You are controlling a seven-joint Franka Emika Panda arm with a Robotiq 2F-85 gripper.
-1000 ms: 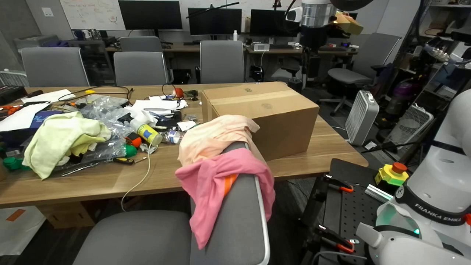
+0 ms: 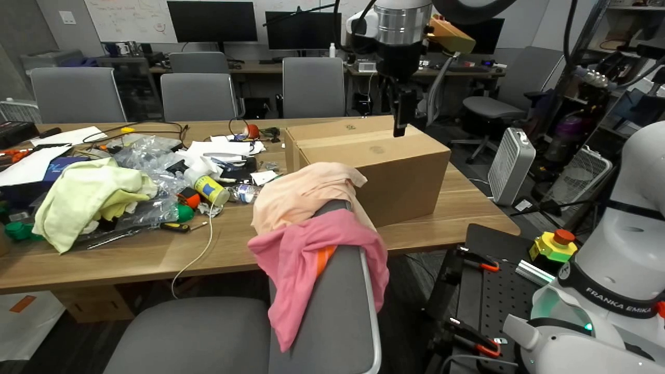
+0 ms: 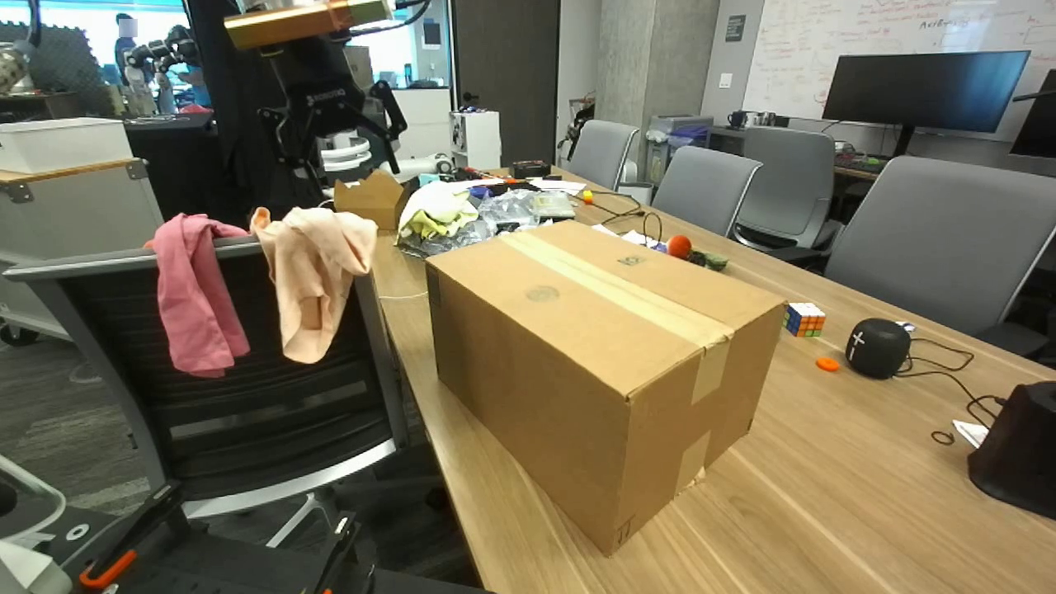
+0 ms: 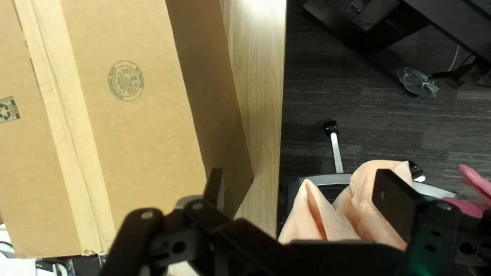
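Note:
My gripper (image 3: 351,170) hangs open in the air with nothing between its fingers. In the wrist view a peach cloth (image 4: 317,216) appears below, between the spread fingers and partly behind the right one. That peach cloth (image 2: 305,190) lies draped over the top of a grey chair's backrest (image 2: 333,299), and a pink cloth (image 2: 299,249) hangs beside it. A large closed cardboard box (image 2: 399,156) stands on the table near the chair. The left finger (image 4: 214,186) overlaps the box's edge in the wrist view.
A pale yellow cloth (image 2: 93,193) lies on a cluttered heap at the table's left, with plastic wrap (image 2: 156,168) and a yellow-labelled bottle (image 2: 212,189). A Rubik's cube (image 3: 804,318) and a black speaker (image 3: 877,348) sit beyond the box. The table (image 3: 841,495) with small things on it shows beyond the box.
In exterior view 1 my gripper has moved left and come down somewhat, now overlapping the box's top. The cloths, chair and box have stayed put.

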